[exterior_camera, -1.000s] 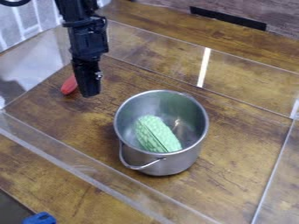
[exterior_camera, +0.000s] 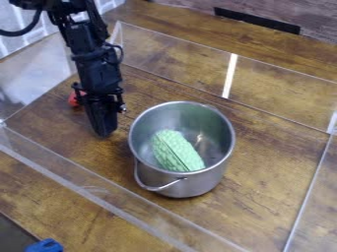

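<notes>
My black gripper is low over the wooden table at the left, its fingertips pointing down beside the pot. It looks shut, with nothing visible between the fingers. A small red object lies behind it, mostly hidden by the gripper. A steel pot with a wire handle stands at centre right, holding a pale green textured object that looks like corn or a cloth.
Clear plastic walls surround the work area on the wooden table. A white tape strip lies at the back. A blue object sits outside at the front left corner. The right side is clear.
My gripper has moved downward in the view over the last second, now covering more of the red object. The pot and its contents have not moved.
</notes>
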